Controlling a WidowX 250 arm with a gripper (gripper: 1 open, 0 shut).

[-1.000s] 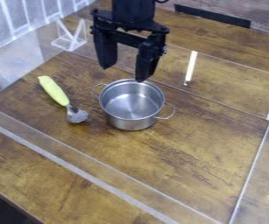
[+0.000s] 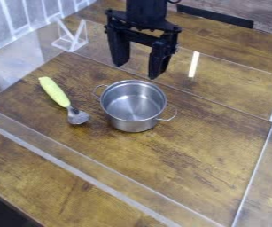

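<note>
A steel pot with two wire handles stands on the wooden table in the middle of the view. To its left lies a spoon with a yellow-green handle and a metal head. The black gripper hangs above and behind the pot, open, its two fingers apart with nothing seen between them.
Clear plastic walls edge the work area at the sides and back. A white strip is at the back right. The table is bare to the right of the pot and in front.
The gripper has moved to the right and slightly up in the view. The pot and spoon have stayed where they were.
</note>
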